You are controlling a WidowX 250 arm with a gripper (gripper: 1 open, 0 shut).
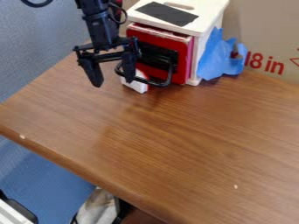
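A black robot arm hangs in from the top left, its gripper open, with two fingers spread in front of a red-and-white toy appliance. The appliance's red front carries a black handle and frame, beside the right finger. A small white piece sits low at the front left of the appliance, partly hidden by the handle and gripper. Whether the right finger touches the handle cannot be told.
A crumpled blue cloth lies against the appliance's right side, before a cardboard panel. The wooden table is clear in front, with its left edge over a blue floor.
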